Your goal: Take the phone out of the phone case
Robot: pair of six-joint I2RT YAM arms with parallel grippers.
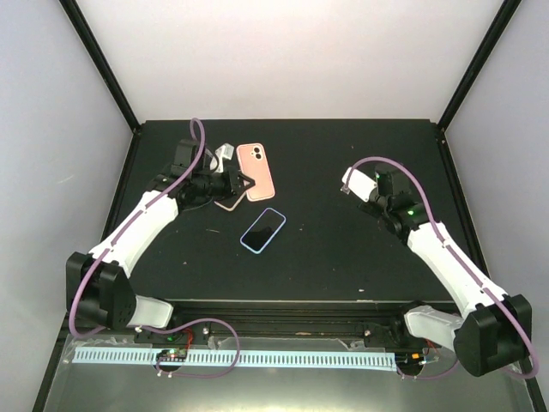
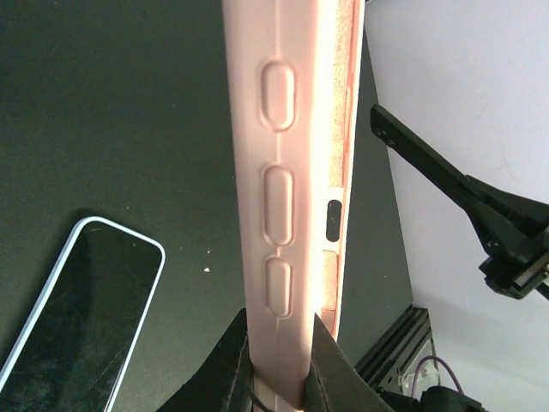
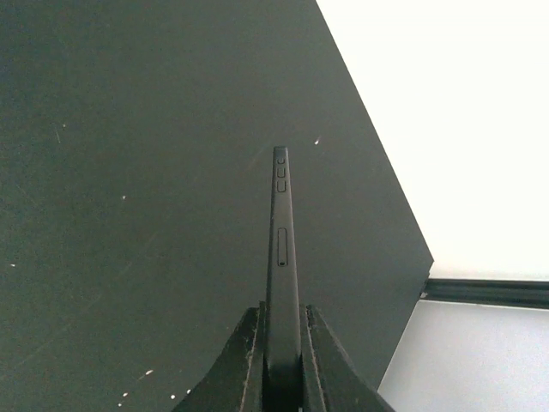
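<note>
The pink phone case (image 1: 256,172) is held at the upper left of the table in the top view, its back with the camera opening facing up. My left gripper is shut on its button side, and part of the light inner face (image 2: 340,112) shows on the right of the left wrist view. A thin black phone (image 3: 281,240), seen edge-on with its side buttons, stands between the fingers of my right gripper, which is shut on it. The phone and the case are well apart, my right arm being on the table's right side.
A second phone with a dark screen and pale blue edge (image 1: 263,230) lies flat on the black table (image 1: 317,266), left of centre. The middle of the table is clear. White walls stand around.
</note>
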